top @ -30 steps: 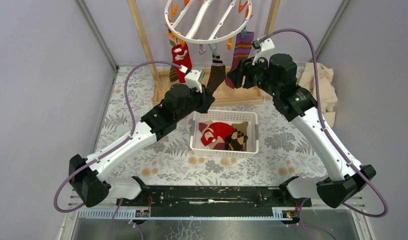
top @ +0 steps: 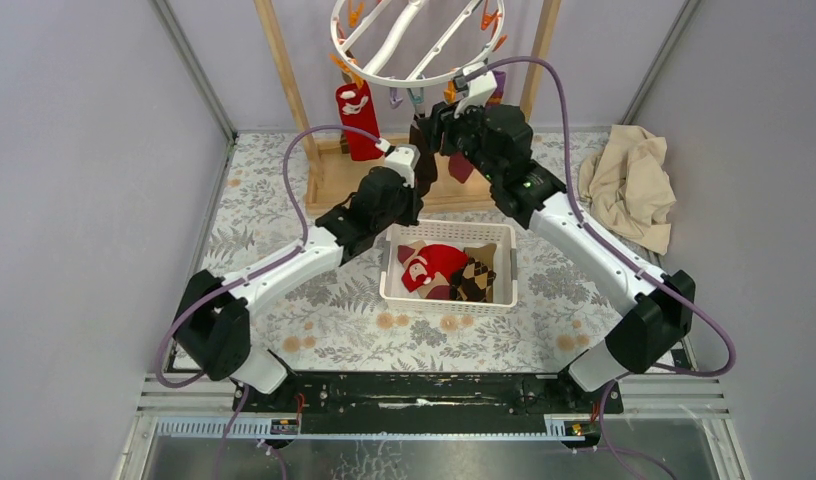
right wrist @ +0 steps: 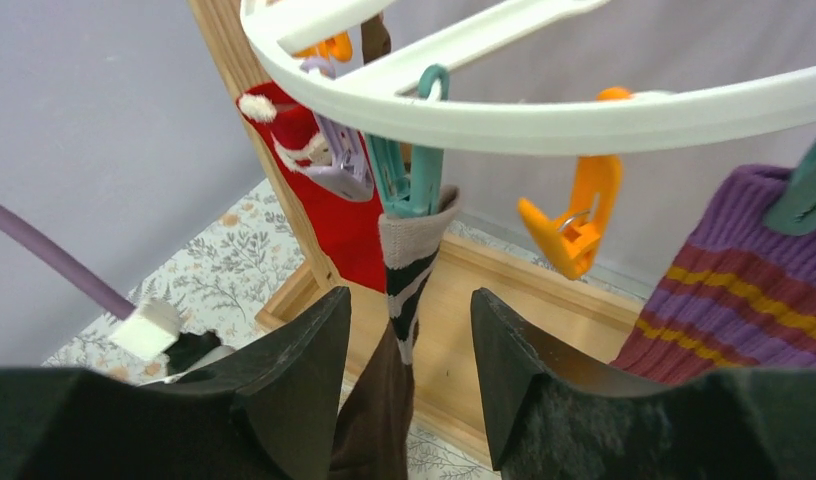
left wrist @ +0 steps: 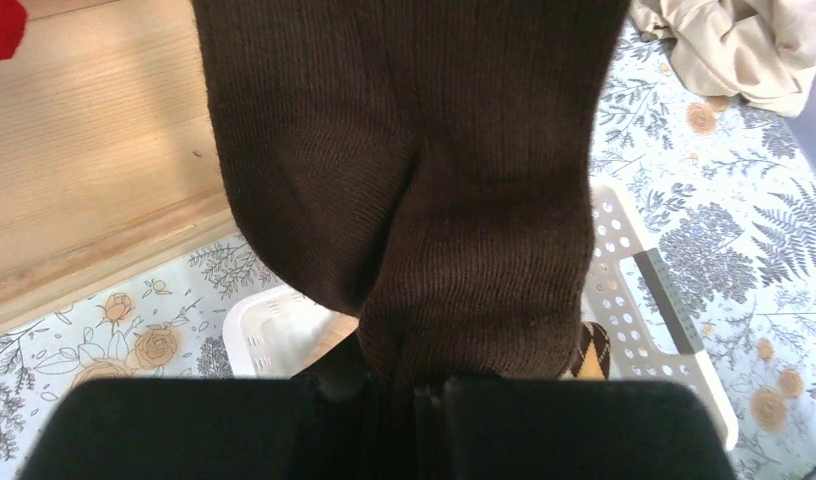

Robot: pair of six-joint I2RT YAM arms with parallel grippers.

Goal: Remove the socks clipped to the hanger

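A dark brown sock (left wrist: 404,180) with a striped cuff hangs from a teal clip (right wrist: 416,185) on the white round hanger (right wrist: 544,125). My left gripper is shut on its lower end, and the knit is stretched and creased above the fingers. In the right wrist view, my right gripper stands open, its two fingers on either side of the sock just below the cuff, apart from it. A red Santa sock (top: 358,122) hangs to the left. The purple striped sock (right wrist: 719,290) hangs on the right.
Below stands a white basket (top: 449,304) with several socks in it. Empty orange (right wrist: 581,215) and lilac (right wrist: 344,165) clips flank the teal clip closely. Beige cloth (top: 629,185) lies at the back right. The front tabletop is clear.
My right gripper has moved left and toward the back, from beside the purple sock to around the brown one. The left arm has shifted slightly, still holding the brown sock's lower end.
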